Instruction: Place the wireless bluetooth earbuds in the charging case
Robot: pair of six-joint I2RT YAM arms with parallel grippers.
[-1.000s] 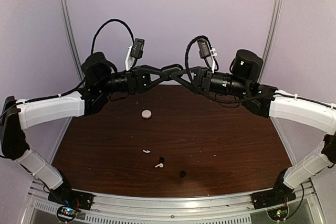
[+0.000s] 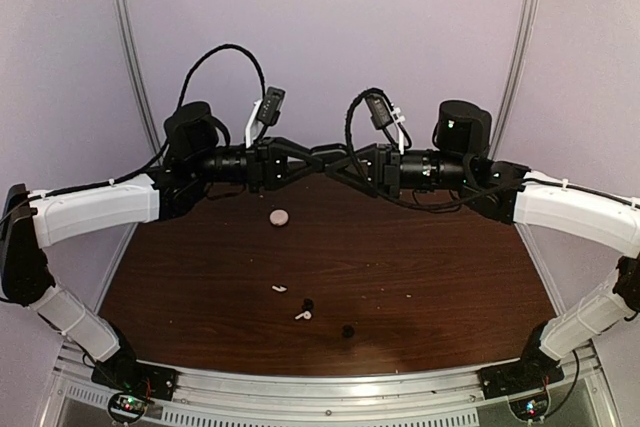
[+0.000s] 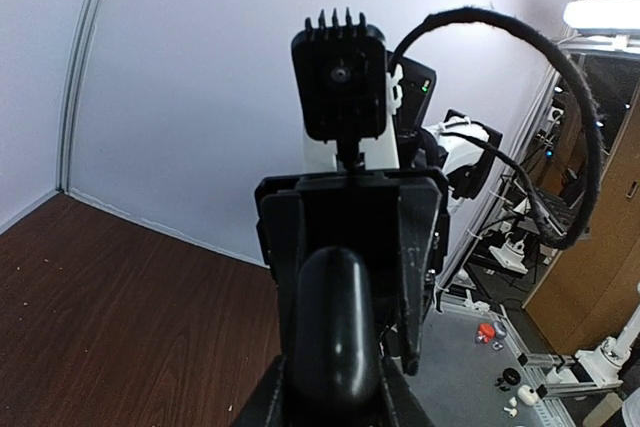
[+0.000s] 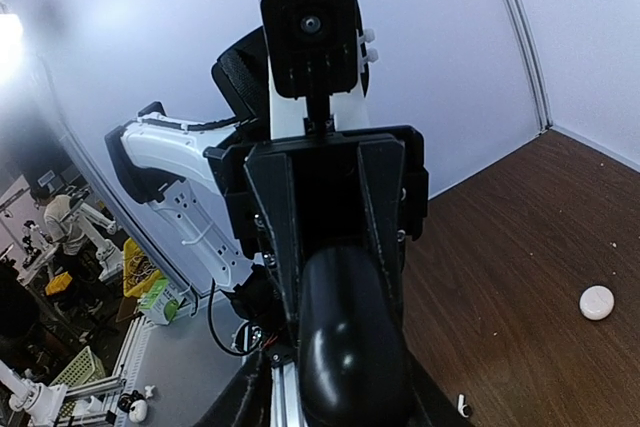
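A glossy black charging case [image 3: 333,332] is held in mid-air between both grippers, high over the table. My left gripper [image 2: 316,161] is shut on it from the left and my right gripper [image 2: 338,161] is shut on it from the right; in the right wrist view the case [image 4: 352,337] fills the space between the fingers. Whether its lid is open cannot be seen clearly. Below on the table lie white earbud pieces [image 2: 304,315], with a small dark piece [image 2: 308,304] beside one.
A pale round disc [image 2: 279,217] lies left of centre on the wooden table [image 2: 450,277], and a small dark round piece [image 2: 348,331] near the front. The right part of the table is mostly clear. Walls surround the back and sides.
Both grippers, with the case between them, have moved slightly downward in the top view, and the left one a little to the right. The things on the table are unchanged.
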